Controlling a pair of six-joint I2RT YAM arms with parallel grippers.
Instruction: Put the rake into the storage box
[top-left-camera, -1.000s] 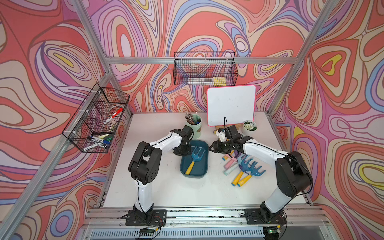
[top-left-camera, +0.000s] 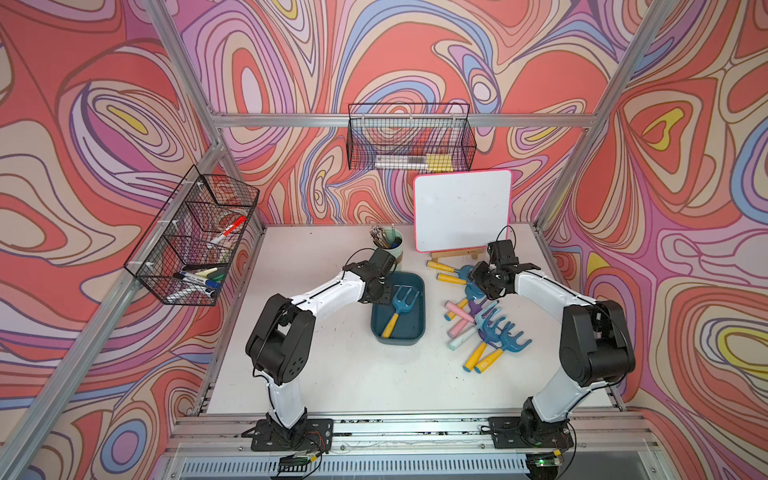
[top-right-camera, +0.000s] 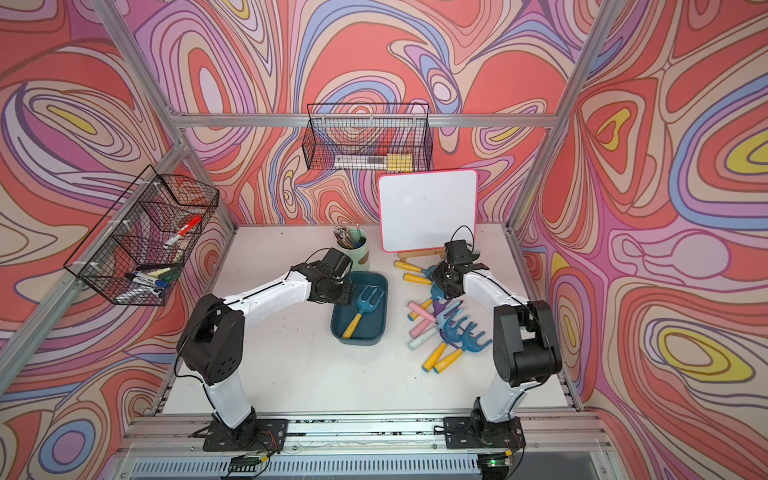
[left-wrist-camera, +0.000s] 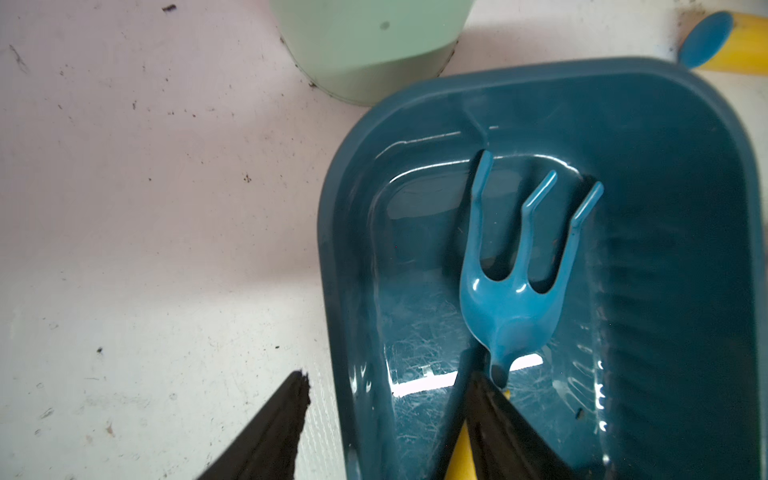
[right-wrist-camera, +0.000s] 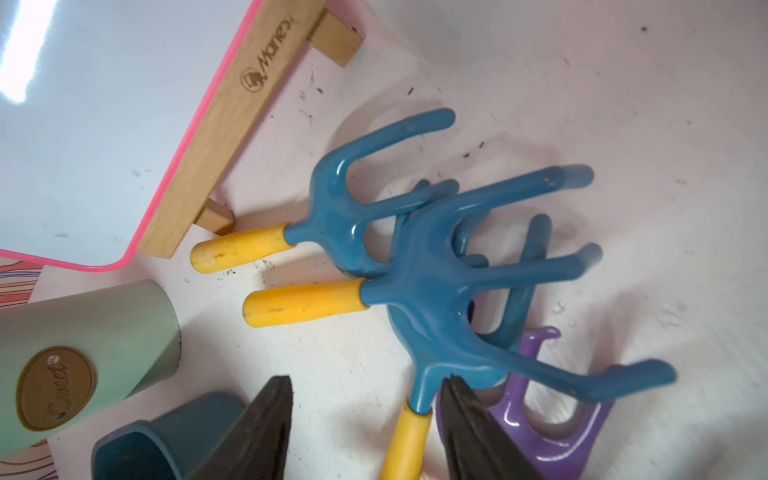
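Note:
The dark blue storage box (top-left-camera: 423, 320) stands near the middle of the table. Inside it lies one rake with blue tines (left-wrist-camera: 512, 308) and a yellow handle (top-left-camera: 389, 325). At the box's left side, my left gripper is open, one finger outside and one inside the wall; no contact with the wall can be made out. Farther right, my right gripper is open above the loose rakes. Under it in the right wrist view are overlapping blue rakes (right-wrist-camera: 432, 264) with yellow handles, and nothing is held. A purple rake (right-wrist-camera: 552, 436) is partly covered.
Just behind the box stands a pale green cup (left-wrist-camera: 372, 48) of tools. A whiteboard (top-left-camera: 462, 209) on a wooden foot is behind the rakes. Several more rakes and pink handles (top-left-camera: 459, 312) are piled right of the box. The table's front left is clear.
The box, with its rake, has shifted right and slightly back, and the left gripper has moved the same way. My right gripper has moved from near the box to the right, over the rakes.

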